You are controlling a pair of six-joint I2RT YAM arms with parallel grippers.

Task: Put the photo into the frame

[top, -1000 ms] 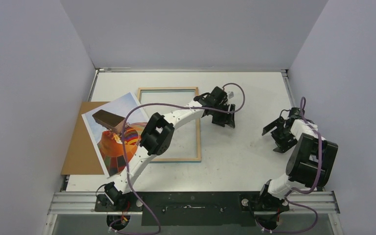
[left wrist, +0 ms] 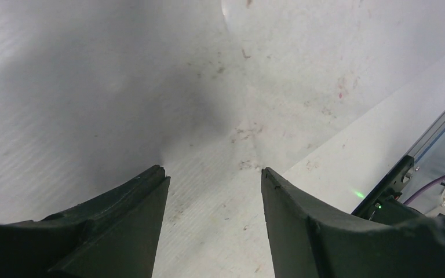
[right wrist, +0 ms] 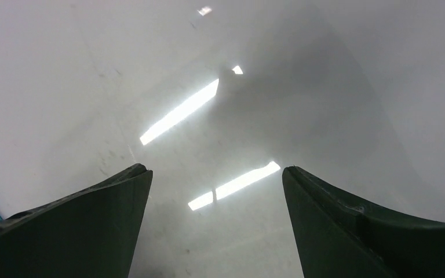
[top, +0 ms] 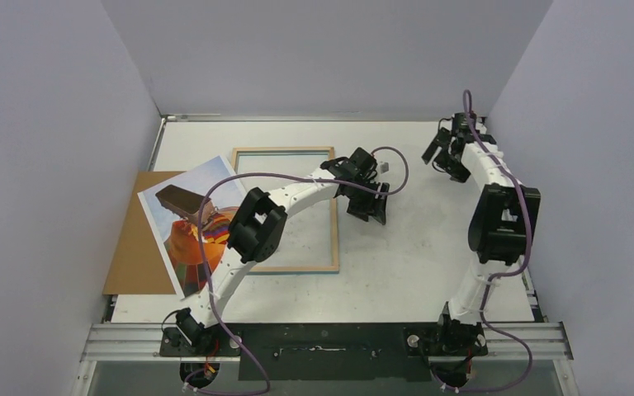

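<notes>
The photo, a colourful hot-air balloon print, lies tilted at the left of the table, partly over a brown board and the frame's left side. Right of it the wooden frame lies flat, with my left arm crossing above it. My left gripper is just right of the frame; in the left wrist view its fingers stand apart over bare, smudged surface. Toward the back right is my right gripper, open and empty; below its fingers a glossy surface reflects bright strips.
The white table is largely bare between and in front of the grippers. Faint straight edges show on the glossy area in the right wrist view; whether it is a clear sheet, I cannot tell. Grey walls bound the sides and back.
The right arm has swung from the right edge toward the back and somewhat left. My left gripper moved slightly left. Photo, board and frame stay put.
</notes>
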